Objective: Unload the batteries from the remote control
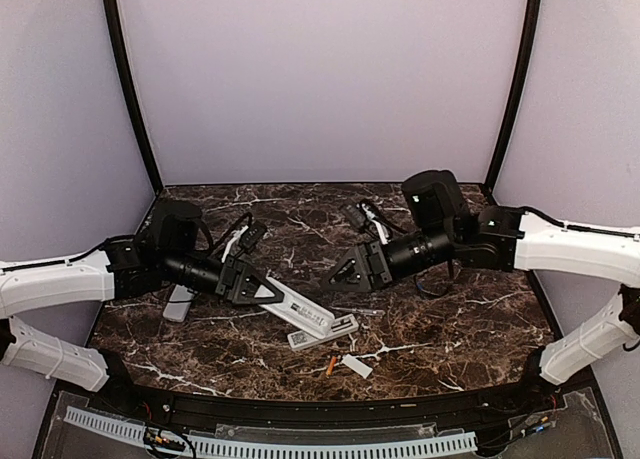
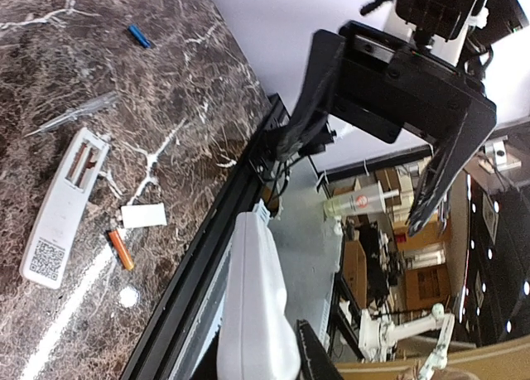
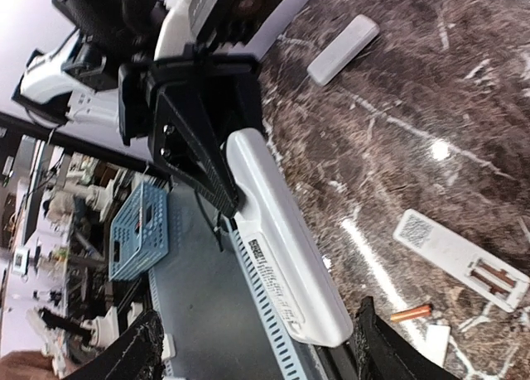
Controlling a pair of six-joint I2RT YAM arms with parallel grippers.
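My left gripper is shut on one end of a white remote, which slants down to the right above the table. Its pale label with dark print shows in the right wrist view. Apart from it, up and to the right, my right gripper stands open and empty. On the table below lies a second white remote, its battery slot open with something brownish inside. An orange battery and a small white cover lie beside it. Farther back is a blue battery.
A thin, pale pointed tool lies behind the second remote. Another white slab-like object rests at the table's left, near the left arm. The table's dark front edge runs close to the loose pieces. Much of the table's back is clear.
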